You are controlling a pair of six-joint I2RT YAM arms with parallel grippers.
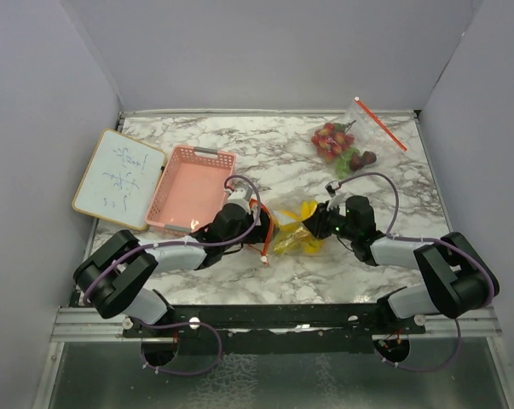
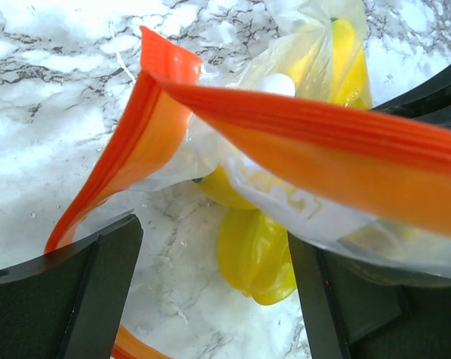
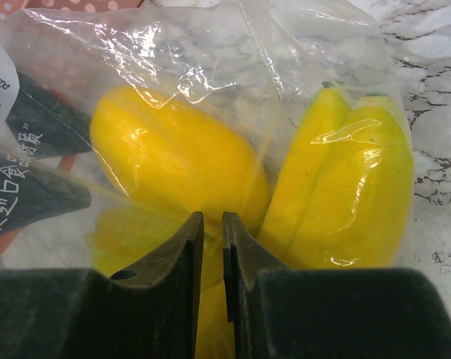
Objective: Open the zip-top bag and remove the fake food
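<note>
A clear zip top bag (image 1: 286, 243) with an orange zip holds yellow fake food in the middle of the table. In the left wrist view the orange zip edge (image 2: 315, 142) stands parted, with a yellow pepper (image 2: 251, 262) visible below it. My left gripper is open at this mouth. In the right wrist view a rounded yellow piece (image 3: 176, 157) and a long yellow piece (image 3: 345, 187) lie under the plastic. My right gripper is shut over the bag; whether thin plastic is between its fingertips I cannot tell.
A pink basket (image 1: 188, 185) and a whiteboard (image 1: 118, 176) lie at the left. A second bag with red and green items (image 1: 346, 141) lies at the back right. The table's back middle is clear.
</note>
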